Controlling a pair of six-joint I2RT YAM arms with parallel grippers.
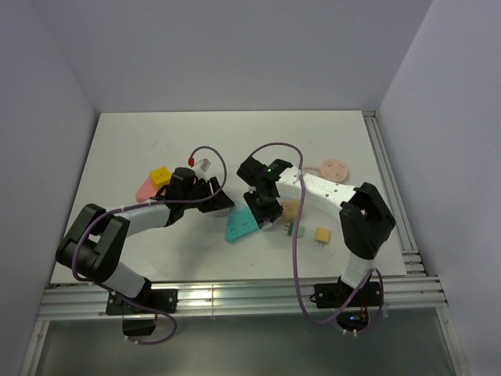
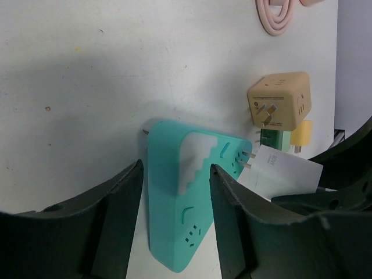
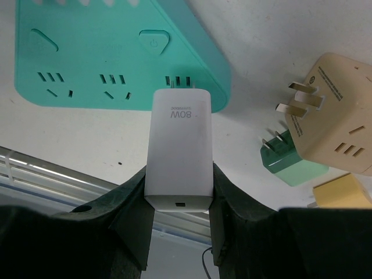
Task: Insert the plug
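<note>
The white plug, marked 80W, is held in my right gripper, which is shut on its rear end. Its prongs point at the end slots of the teal power strip. In the left wrist view the plug stands off the strip's face, with parts of its metal prongs showing in the gap. Their tips are at the holes; how deep they sit I cannot tell. My left gripper is shut on the teal strip, one finger on either side of its thickness.
Close beside the strip are a beige cube adapter, a green plug and a yellow plug. A round pink item with a cord lies at the right. Yellow and pink things sit by the left arm.
</note>
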